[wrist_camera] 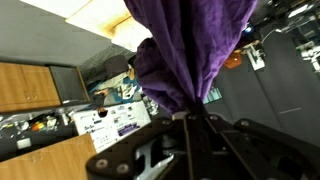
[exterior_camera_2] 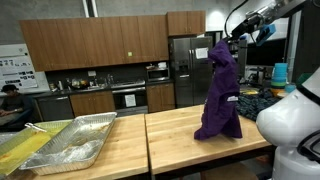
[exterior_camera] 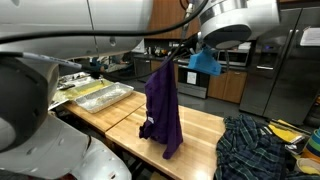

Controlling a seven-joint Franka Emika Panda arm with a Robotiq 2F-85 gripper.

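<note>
A purple cloth (exterior_camera: 165,112) hangs in a long fold over the wooden table, below the raised arm. In exterior view 2 the same cloth (exterior_camera_2: 223,95) drops from high up to near the tabletop; whether its lower end touches the wood, I cannot tell. My gripper is shut on its upper part, with the purple fabric (wrist_camera: 180,45) running out from between the fingers across the top of the wrist view. The very tips are partly covered by cloth.
A dark striped cloth (exterior_camera: 250,148) lies bunched on the table's right side. Foil trays (exterior_camera_2: 75,143) stand at the other end. The wooden tabletop (exterior_camera_2: 175,125) between them is mostly bare. Kitchen cabinets and a refrigerator (exterior_camera: 285,60) are farther back.
</note>
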